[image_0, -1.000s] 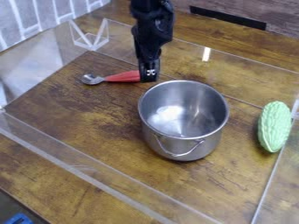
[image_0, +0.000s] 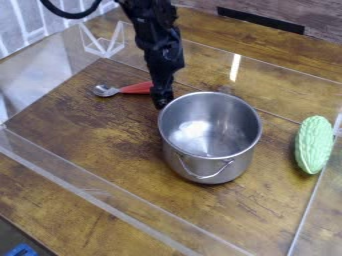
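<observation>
The black gripper (image_0: 160, 94) reaches down from the top of the camera view to a utensil with a red handle (image_0: 139, 87) and a metal head (image_0: 106, 90), lying on the wooden surface behind and left of a steel pot (image_0: 210, 139). The fingertips are low at the handle's right end, close to the pot's back-left rim, and stand open. Whether they touch the handle is unclear.
A pale green oval object (image_0: 313, 144) lies right of the pot. Clear plastic walls edge the wooden table (image_0: 94, 170). The surface left and in front of the pot is clear, as is the area behind it to the right.
The gripper has moved down and slightly left, its fingertips now lower over the red handle's right end. The pot and the green object have not moved.
</observation>
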